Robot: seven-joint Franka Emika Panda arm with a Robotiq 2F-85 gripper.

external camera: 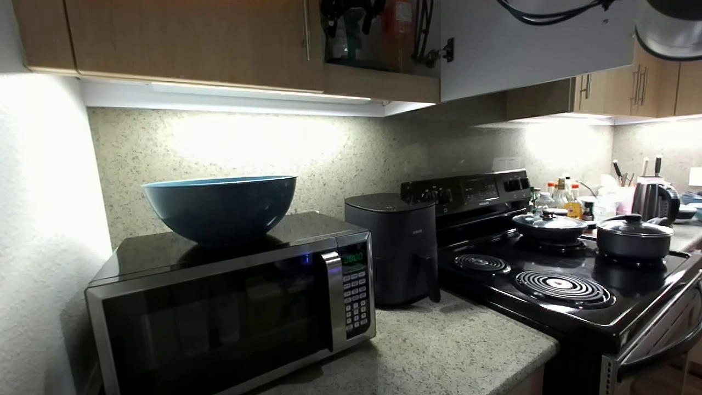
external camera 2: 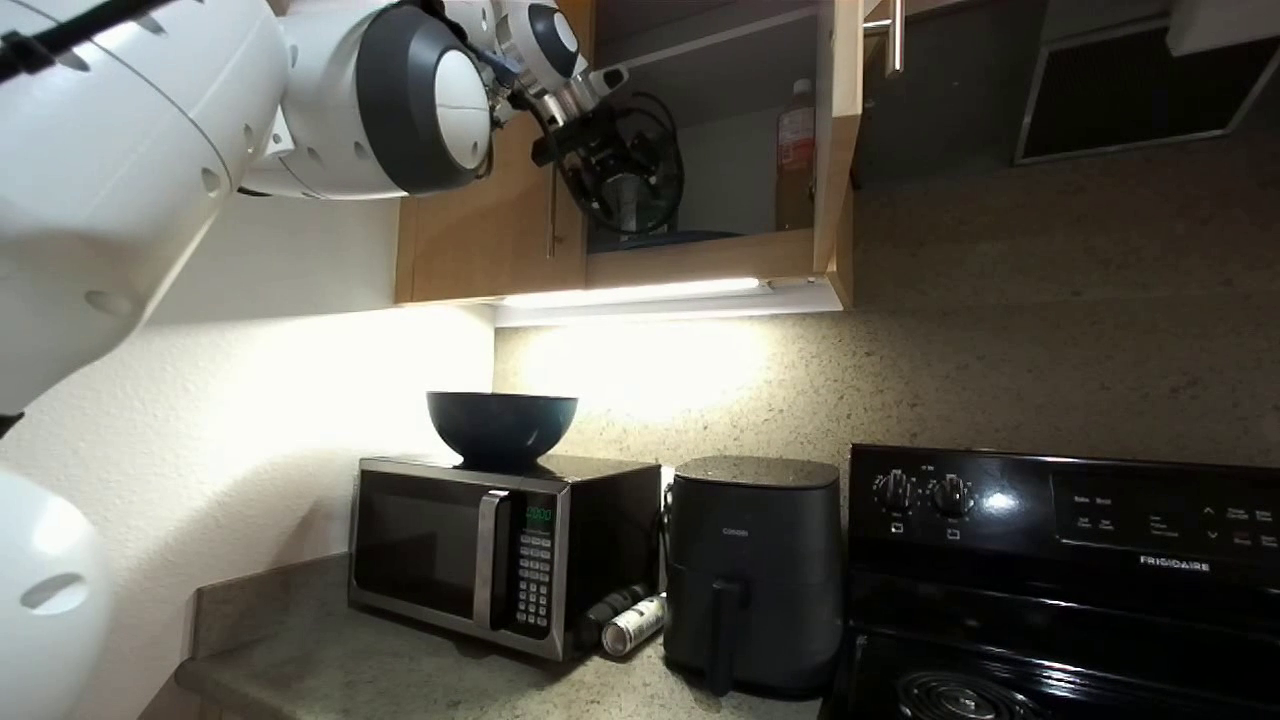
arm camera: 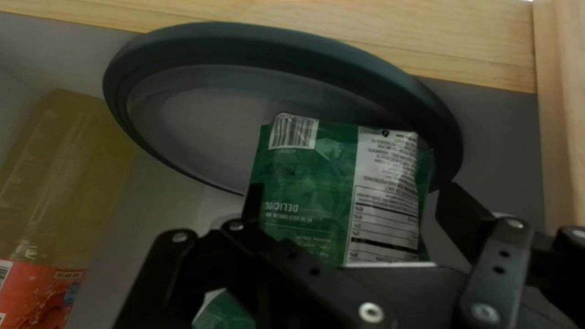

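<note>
Inside the open upper cabinet, a green bag [arm camera: 307,181] with a barcode and a white label stands on a dark-rimmed round plate [arm camera: 203,109] in the wrist view. My gripper is open, one finger on each side of the bag. Whether either finger touches the bag I cannot tell. In exterior view 2 the gripper [external camera 2: 642,168] is at the cabinet's opening, where its cables and body cover part of the bag. Only the gripper's dark lower parts [external camera: 352,13] show at the top of exterior view 1.
A bottle [arm camera: 66,181] with a red label lies to the left in the wrist view. The cabinet door [external camera 2: 840,132] stands open on the right. Below are a microwave [external camera 2: 462,540] bearing a blue bowl [external camera 2: 501,426], an air fryer [external camera 2: 756,576] and a stove [external camera: 559,276].
</note>
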